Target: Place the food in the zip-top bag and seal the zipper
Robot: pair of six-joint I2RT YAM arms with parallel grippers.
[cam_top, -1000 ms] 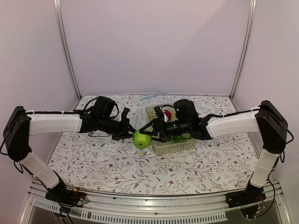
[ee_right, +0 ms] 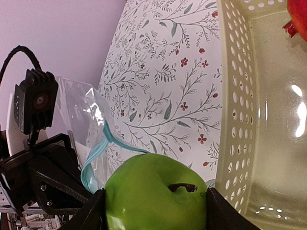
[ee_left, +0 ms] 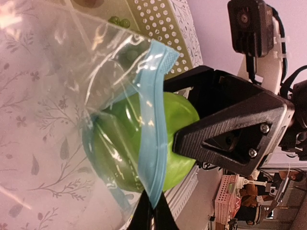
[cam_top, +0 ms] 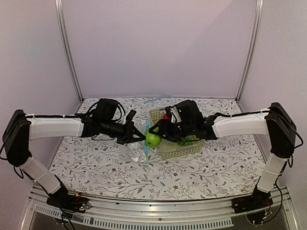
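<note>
My left gripper (cam_top: 139, 136) is shut on the edge of the clear zip top bag (cam_top: 129, 151), holding its blue zipper strip (ee_left: 153, 124). A green apple-like food (cam_top: 153, 139) (ee_right: 156, 191) is in the fingers of my right gripper (cam_top: 158, 129). In the left wrist view it sits at the bag's mouth, seen partly through the plastic and behind the zipper strip; whether it is inside cannot be told. The bag's upper part (ee_right: 86, 105) stands up beside it.
A perforated cream basket (ee_right: 232, 120) lies behind and right of the grippers, holding a red fruit (ee_right: 297, 14) and green items (cam_top: 184, 141). The floral table is clear in front.
The right gripper and green food have moved right and slightly back from one second ago, rising slightly in the top view. The bag's blue strip now shows more clearly beside it.
</note>
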